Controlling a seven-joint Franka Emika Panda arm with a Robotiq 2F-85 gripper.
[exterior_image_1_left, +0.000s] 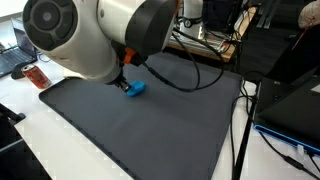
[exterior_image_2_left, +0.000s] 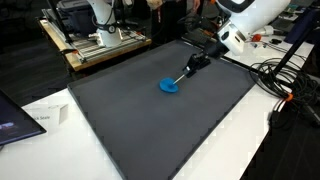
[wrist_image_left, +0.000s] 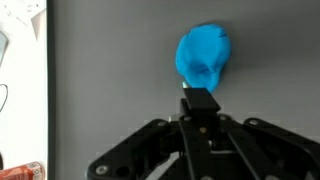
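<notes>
A small bright blue object, soft-looking and rounded, lies on the dark grey board (exterior_image_1_left: 165, 125); this blue object (exterior_image_2_left: 169, 86) sits close in front of the gripper in exterior view 2. My gripper points at its near edge and looks shut. From the fingertips a thin, pale stick-like thing (exterior_image_2_left: 180, 79) slants down toward the blue object. Only a small light tip of it shows in the wrist view, so what it is stays unclear. In exterior view 1 the arm hides part of the blue object's surroundings, and contact cannot be told.
A red can (exterior_image_1_left: 37, 77) stands beyond the board's left corner. Black cables (exterior_image_2_left: 285, 85) lie along the table's far right side. A white box (exterior_image_2_left: 32, 121) rests at the left. Most of the board is bare.
</notes>
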